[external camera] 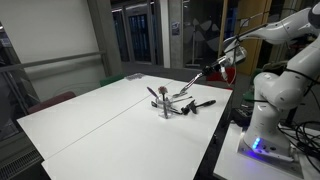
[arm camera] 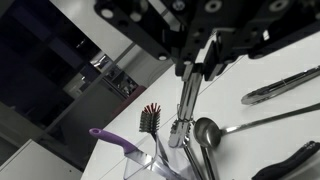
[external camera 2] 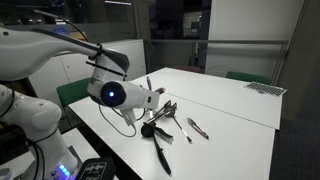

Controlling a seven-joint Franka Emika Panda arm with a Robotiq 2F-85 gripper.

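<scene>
My gripper is shut on a pair of metal tongs (arm camera: 186, 105), which hang down from it at a slant in the wrist view. Their lower ends reach the group of utensils around a clear holder (arm camera: 133, 168); I cannot tell whether they touch it. Beside them stand a dark bristle brush (arm camera: 150, 119) with a red-tinged top and a tool with a purple handle (arm camera: 113, 137). A metal ladle (arm camera: 208, 132) is just right of the tongs. In exterior view 1 the gripper (external camera: 205, 73) is above and right of the utensil holder (external camera: 164, 108).
Another pair of tongs (arm camera: 283, 87) lies on the white table, near a black handle (arm camera: 289, 163). A black utensil (external camera 2: 160, 151) lies toward the robot's side. Much of the long white table (external camera: 100, 125) is bare.
</scene>
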